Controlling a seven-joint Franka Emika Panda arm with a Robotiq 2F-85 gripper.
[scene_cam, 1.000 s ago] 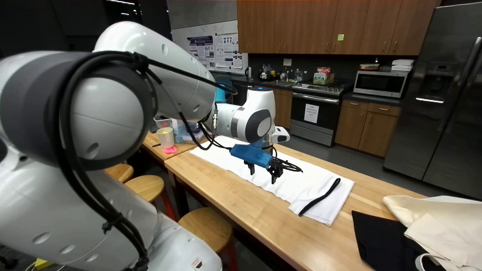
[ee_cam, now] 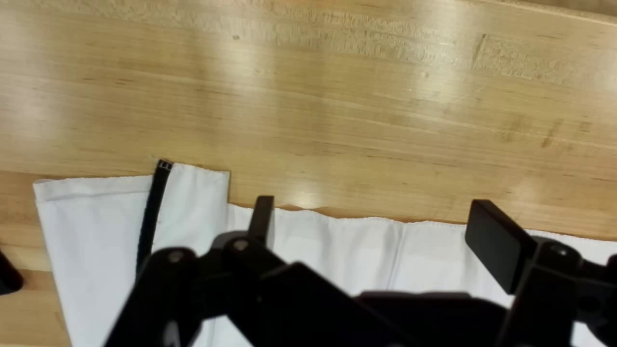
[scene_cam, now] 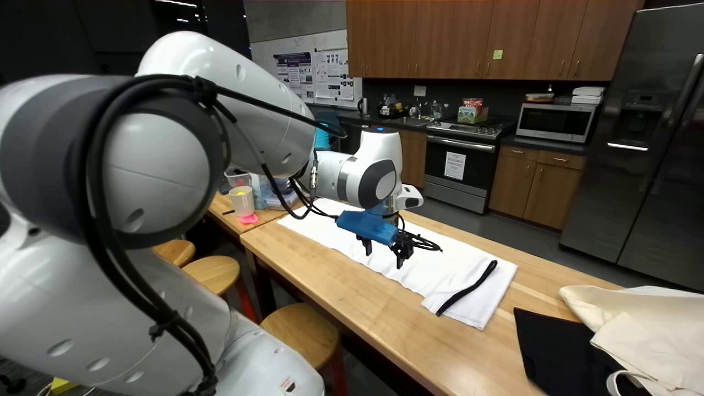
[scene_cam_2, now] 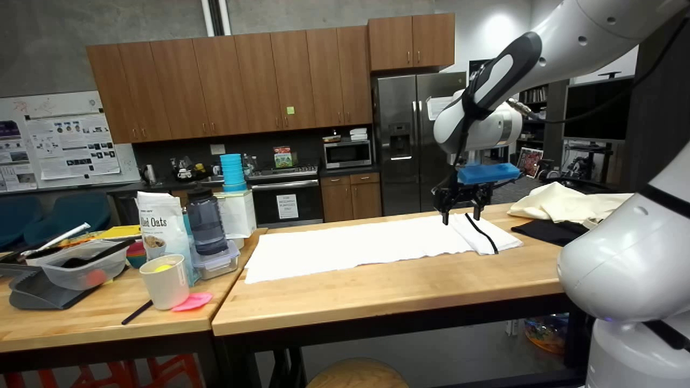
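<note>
A long white cloth lies along the wooden table. At its end near the fridge side, part of the cloth is folded over, and a black strap runs across that folded part. My gripper hangs above the cloth with its fingers spread wide and nothing between them. In the wrist view, the two black fingers stand far apart over the cloth's wavy edge, and the black strap is off to the left of both. Dark gripper parts hide some of the cloth there.
Cream cloth and a black cloth lie at the table's same end, beyond the folded part. On the adjoining table stand a cup, an oats bag and tubs. Bare wood runs along the near edge.
</note>
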